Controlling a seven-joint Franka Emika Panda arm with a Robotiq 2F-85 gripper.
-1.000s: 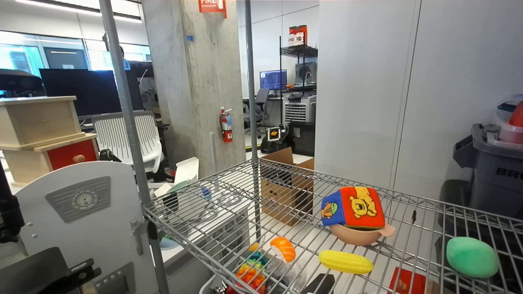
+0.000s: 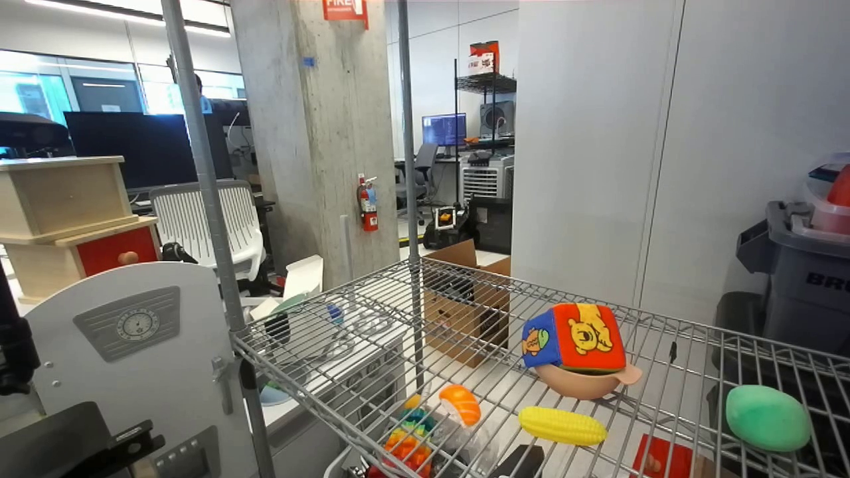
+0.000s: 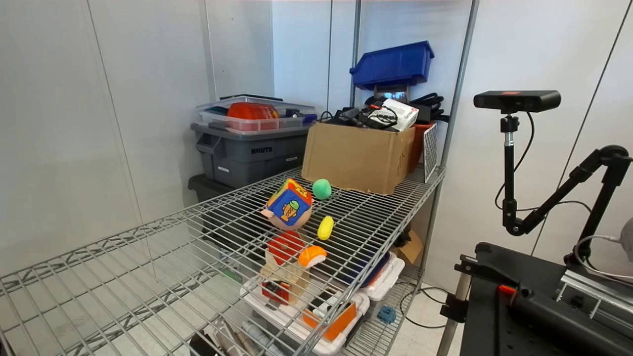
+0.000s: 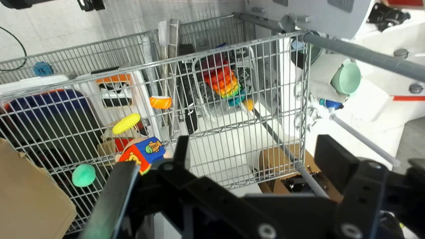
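Observation:
A soft picture cube in red, blue and yellow sits tilted in a peach bowl on the wire shelf. In front of the bowl lies a yellow corn toy; an orange-and-white sushi-like piece is to its left, and a green rounded toy to its right. Seen in the wrist view, my gripper is open, its dark fingers wide apart with nothing held between them. The cube shows just beyond the left finger, which hides part of it and the bowl.
A large cardboard box occupies the shelf's far end, beyond the green toy. Metal posts rise at the shelf's corners. The stretch of shelf opposite the box is bare. Bins and loose things show below through the wires.

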